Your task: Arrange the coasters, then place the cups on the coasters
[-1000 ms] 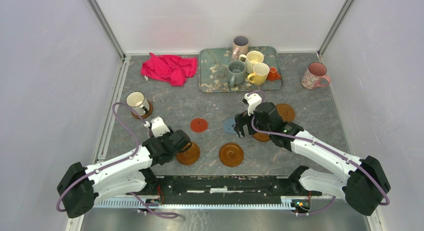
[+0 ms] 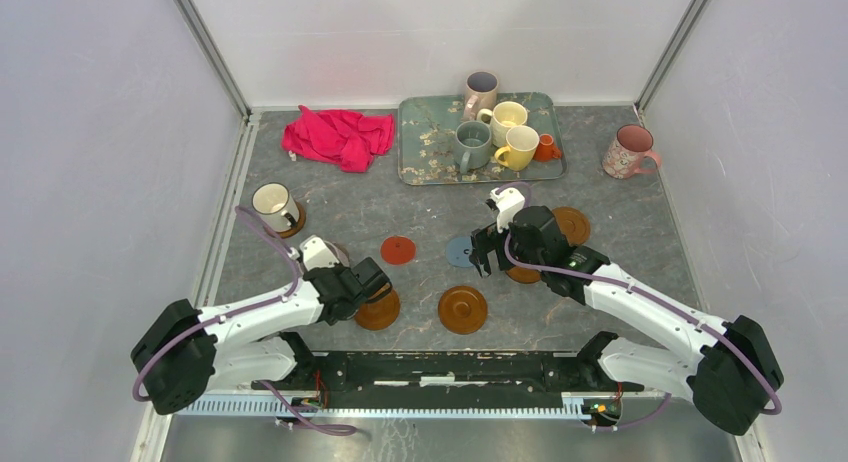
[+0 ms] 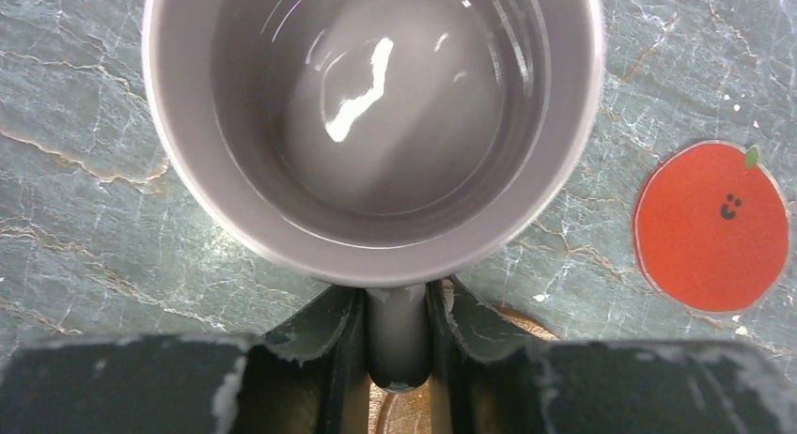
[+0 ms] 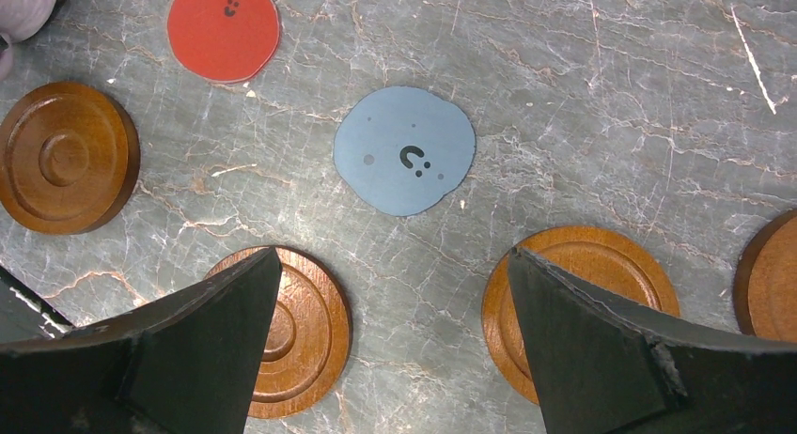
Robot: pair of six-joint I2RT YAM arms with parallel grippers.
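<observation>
A mauve-grey cup [image 3: 376,96] fills the upper part of the left wrist view, its empty inside facing the camera. My left gripper is shut on its handle. From above, the left arm hides most of this cup; whether its base touches the table, I cannot tell. A wooden coaster [image 2: 376,310] shows beside the left gripper, partly beneath the handle in the wrist view. The red coaster [image 3: 712,227] lies flat to the right of the cup. My right gripper is open and empty above the blue coaster [image 4: 404,152] and more wooden coasters [image 4: 282,331].
A tray [image 2: 425,162] holding several mugs stands at the back. A white mug [image 2: 272,204] rests on a coaster at left, and a patterned mug [image 2: 626,154] stands far right. A pink cloth [image 2: 345,137] lies back left. Bare table shows around the middle.
The left arm has shifted slightly to the right and away from the front edge, its gripper moving a little with the cup. The right arm looks still.
</observation>
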